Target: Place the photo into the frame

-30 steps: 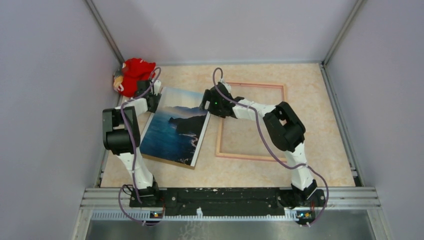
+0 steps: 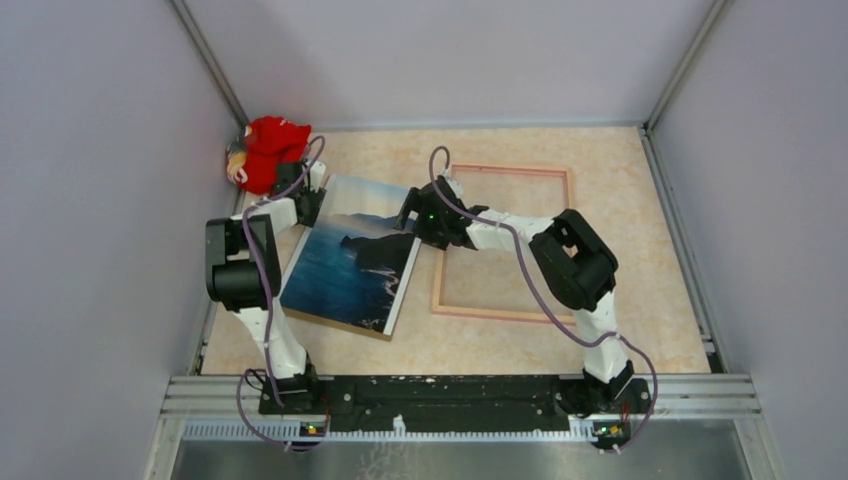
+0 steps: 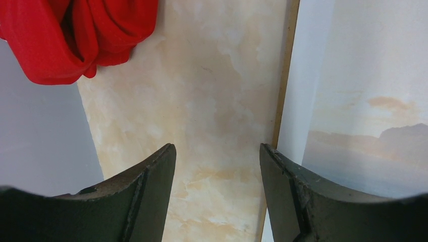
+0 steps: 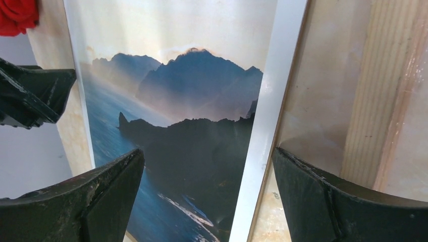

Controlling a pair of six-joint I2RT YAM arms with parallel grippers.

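Observation:
The photo board [image 2: 350,265], a seascape with a white border, lies on the table at centre-left. To its right lies the empty wooden frame [image 2: 500,314], partly under the right arm. My left gripper is at the photo's upper left edge, fingers apart, one beside the white border, with bare table between them. My right gripper is open over the photo's right edge, one fingertip at that edge beside the frame's wooden strip [image 4: 366,116], the other above the printed picture.
A red cloth [image 2: 270,150] is bunched in the back left corner near my left gripper. Free table shows along the front and at the far right. Walls surround the table on the left, back and right.
My right gripper has come toward the front along the photo's right edge. The left arm has barely moved, and the photo looks almost unchanged.

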